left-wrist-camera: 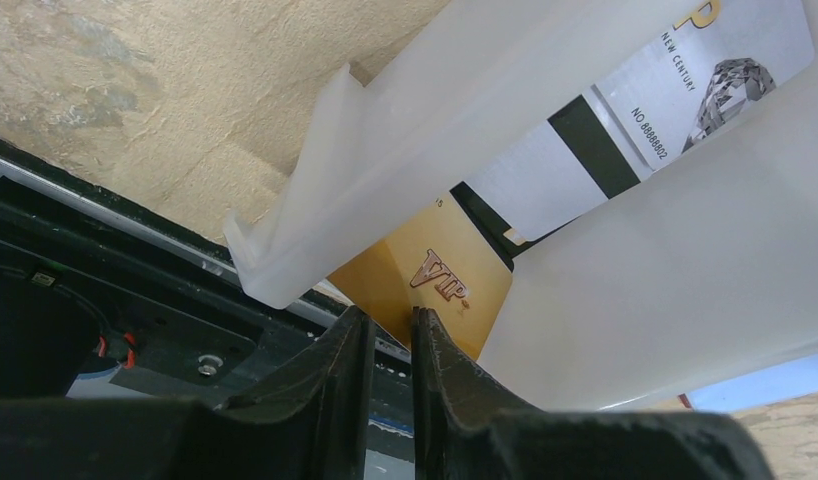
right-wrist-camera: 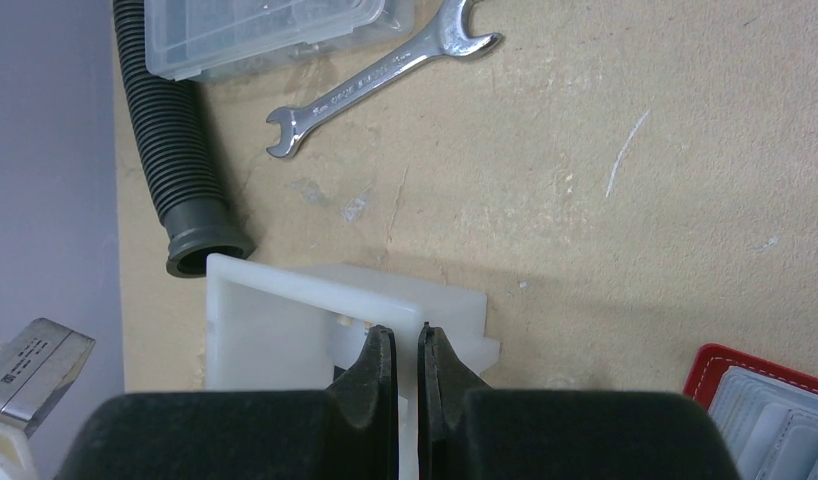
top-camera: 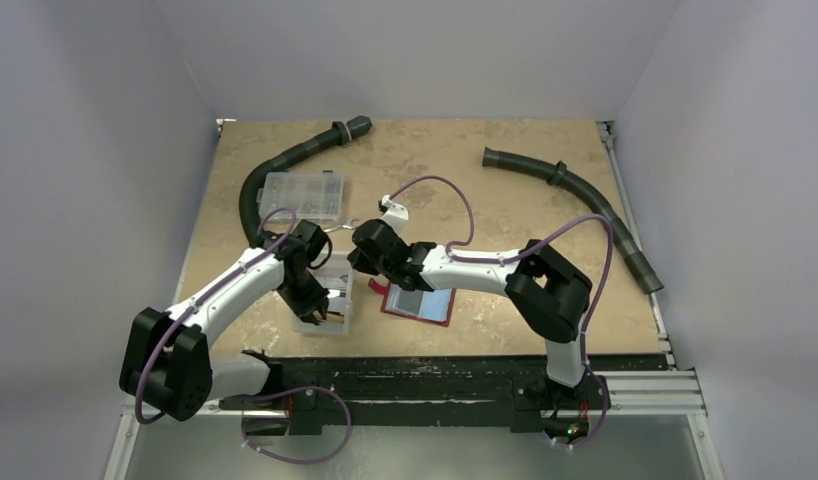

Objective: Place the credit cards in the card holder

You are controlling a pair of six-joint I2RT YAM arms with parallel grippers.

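The white card holder (top-camera: 346,328) stands at the left front of the table, its walls (left-wrist-camera: 405,150) rising on both sides of the cards in the left wrist view. Between them lie a gold VIP card (left-wrist-camera: 450,275) at the near end and white cards (left-wrist-camera: 675,100) farther along. The gold card's near edge is in my left gripper, which is shut on it. My right gripper is shut on the holder's wall (right-wrist-camera: 315,287), one finger on each side. How deep the gold card sits cannot be told.
A red-rimmed tray (top-camera: 447,322) lies right of the holder. Behind stand a clear compartment box (top-camera: 303,192) and a wrench (right-wrist-camera: 370,80). Dark hoses (top-camera: 270,168) curve along the table's sides. The table's back middle is free.
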